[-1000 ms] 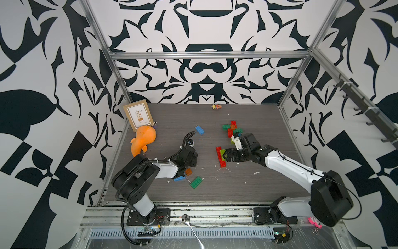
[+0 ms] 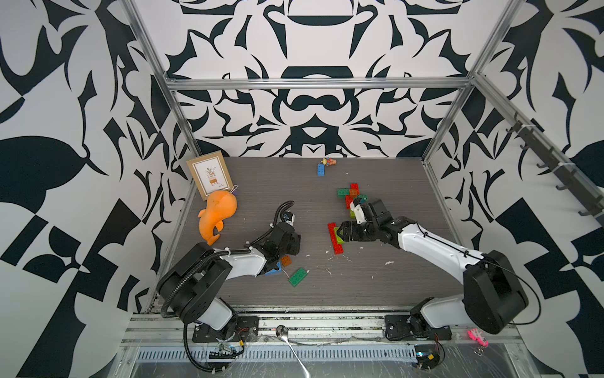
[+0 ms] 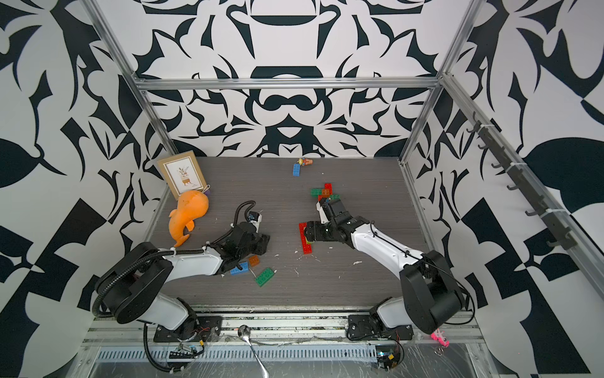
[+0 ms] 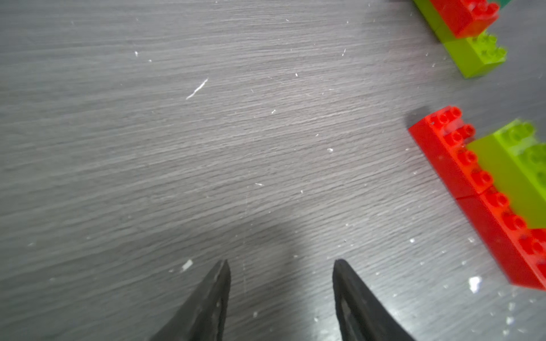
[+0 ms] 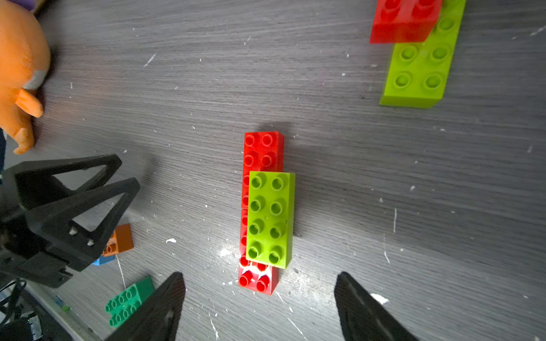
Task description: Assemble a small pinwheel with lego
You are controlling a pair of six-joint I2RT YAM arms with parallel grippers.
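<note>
Two red bricks end to end [image 5: 263,150] form a bar on the table, with a lime brick [image 5: 270,220] on top, shifted to the right side. My right gripper hovers over this bar, open, nothing between its fingers. Farther off is a cluster of a green brick [image 2: 343,191], a red brick [image 5: 406,22] and another lime brick [image 5: 419,71], partly behind the right arm in the top left view. My left gripper is left of the bar, its fingers apart over bare table. A blue brick [image 2: 321,170] lies at the table's back edge.
Near the left arm lie an orange brick [image 5: 119,239], a green brick [image 5: 130,300] and a mostly hidden blue brick [image 3: 239,267]. A small figure [image 2: 329,162] is beside the back blue brick. An orange plush [image 2: 217,213] and picture frame [image 2: 197,179] occupy the left.
The blue brick has gone from mid-table to the back edge, beside the small figure, turning on the way. The left arm's base section has swung left; the right gripper has shifted slightly.
</note>
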